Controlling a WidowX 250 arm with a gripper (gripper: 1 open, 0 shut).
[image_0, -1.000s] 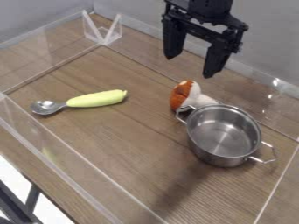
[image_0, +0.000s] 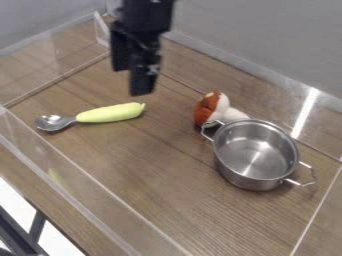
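Note:
My gripper (image_0: 135, 62) hangs at the upper left, dark and blurred, open, above and behind the pale yellow-green handle of a spoon. The metal bowl of the spoon (image_0: 54, 123) lies at that handle's left end. A steel pot (image_0: 255, 154) with two handles stands at the right. An orange and white object (image_0: 214, 108) lies just behind the pot.
The wooden floor (image_0: 147, 190) is clear at the front and centre. Pale walls (image_0: 267, 50) close off the back and right. A white object at the back left is mostly hidden by the gripper.
My gripper has moved left from above the orange and white object to the upper left, now covering much of the white object at the back. The items on the floor look unmoved.

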